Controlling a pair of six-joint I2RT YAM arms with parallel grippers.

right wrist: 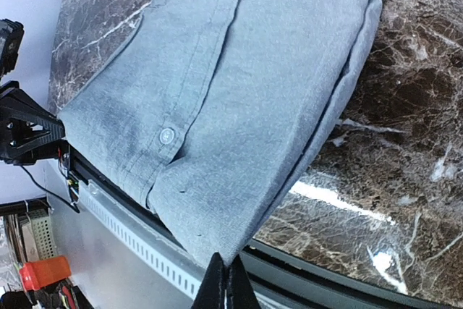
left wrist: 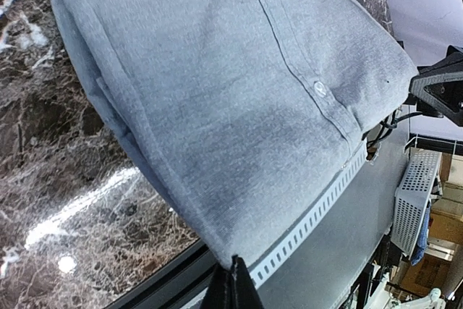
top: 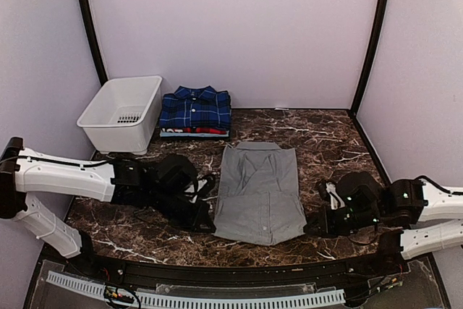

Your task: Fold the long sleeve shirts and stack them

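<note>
A grey shirt [top: 262,211], its sides folded in, lies lengthwise on the marble table with its collar [top: 257,145] toward the back. Its near edge is raised and sags between two held corners. My left gripper is shut on the left corner of the shirt [left wrist: 217,142]. On the right corner, my right gripper is shut, with the cloth [right wrist: 239,135] running up from its fingertips. The button placket [right wrist: 184,99] shows between the two grippers. At the back left, a blue plaid shirt [top: 194,109] tops a stack of folded shirts.
A white basket [top: 119,132] stands left of the stack. Bare marble [top: 329,135] is free to the right of the grey shirt. The table's front rail [top: 239,275] runs just below the held edge.
</note>
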